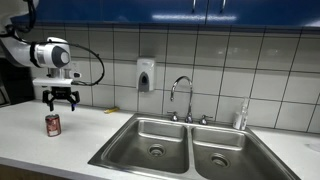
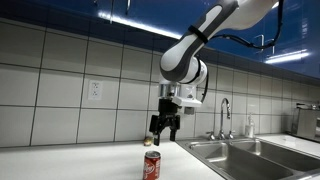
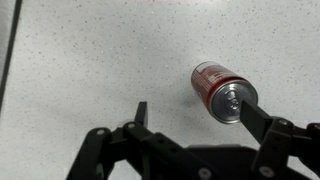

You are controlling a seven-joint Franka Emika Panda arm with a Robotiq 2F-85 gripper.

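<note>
A red and dark soda can (image 1: 53,125) stands upright on the white counter (image 1: 90,135), at the left of exterior view 1. Exterior view 2 has the same can (image 2: 152,165) low in the middle. My gripper (image 1: 61,103) hangs above the counter, pointing down, higher than the can and apart from it. In the wrist view the can (image 3: 222,90) appears right of centre, its silver top facing the camera. The gripper is open there, its fingers spread wide; the can lies beyond the fingertips, nearer the right finger (image 3: 256,121), with nothing gripped.
A double steel sink (image 1: 190,150) with a faucet (image 1: 181,92) takes up the counter to the right. A soap dispenser (image 1: 146,75) hangs on the tiled wall, and a clear bottle (image 1: 241,116) stands behind the sink. Around the can, the counter is bare.
</note>
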